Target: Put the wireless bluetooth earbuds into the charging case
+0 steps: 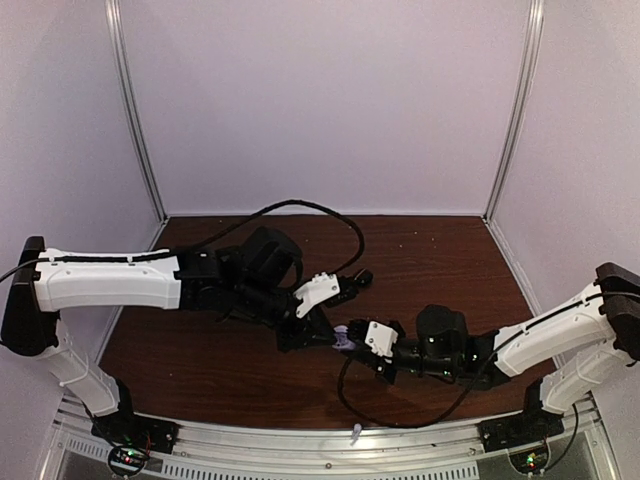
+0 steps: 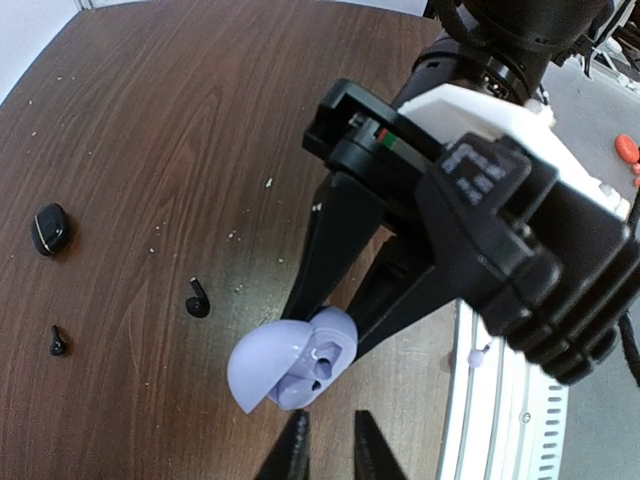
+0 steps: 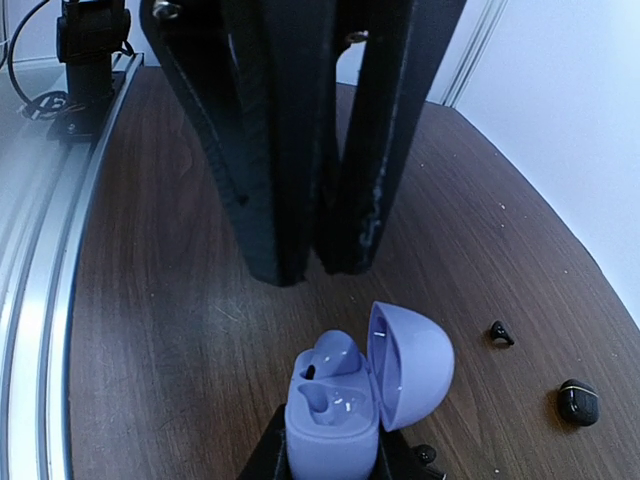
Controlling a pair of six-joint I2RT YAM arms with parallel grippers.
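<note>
The lilac charging case (image 3: 333,435), lid hinged up, is held between the fingertips of my right gripper (image 1: 358,342). One slot (image 3: 318,400) appears hollow; a rounded lilac piece (image 3: 337,352) stands at the other, and I cannot tell whether it is an earbud. My left gripper is partly open close to the case, with nothing in the gap between its fingers; in the right wrist view those fingers (image 3: 268,225) hang above the case. A lilac earbud (image 1: 357,432) lies on the metal rail at the table's front edge, apart from both grippers.
A black case (image 2: 51,229) and two black earbuds, one (image 2: 198,299) nearer the lilac case and another (image 2: 58,341) farther left, lie on the brown table (image 2: 130,130). The arms nearly meet above the table's middle.
</note>
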